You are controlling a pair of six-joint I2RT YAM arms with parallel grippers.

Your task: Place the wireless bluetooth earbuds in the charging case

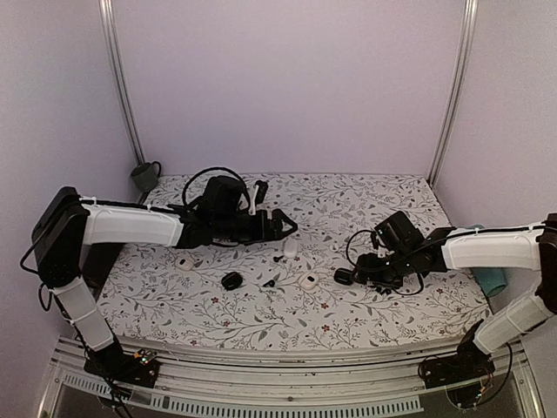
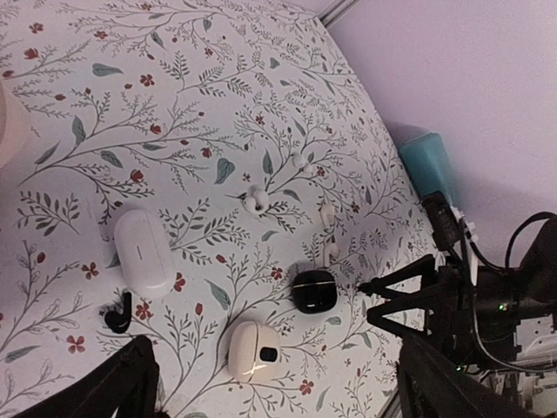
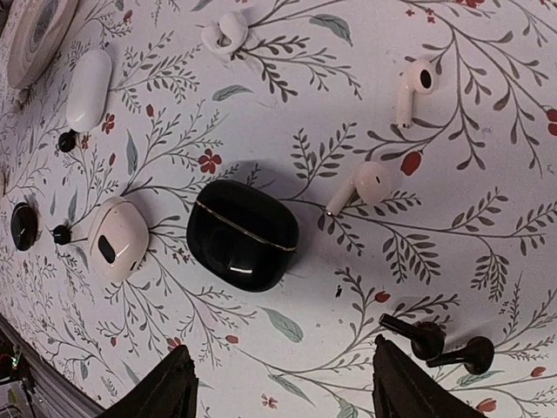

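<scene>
My right gripper hangs low over the right of the table, fingers apart, beside a black case [image 3: 242, 235]. In the right wrist view white earbuds [image 3: 370, 185] lie right of and behind that case, and black earbuds [image 3: 428, 340] lie lower right. A pale case [image 3: 118, 239] with a dark spot and a white oblong case [image 3: 89, 91] lie to the left. My left gripper is open above the middle-left, seeing the white case [image 2: 143, 252], a black earbud [image 2: 118, 318] and the pale case [image 2: 253, 353]. Nothing shows between either gripper's fingers.
A round plate [image 3: 39, 35] is at the back left, largely behind my left arm in the top view. A grey mug [image 1: 146, 176] stands at the left wall, a teal object [image 1: 490, 277] at the right edge. More small cases [image 1: 231, 280] lie front left.
</scene>
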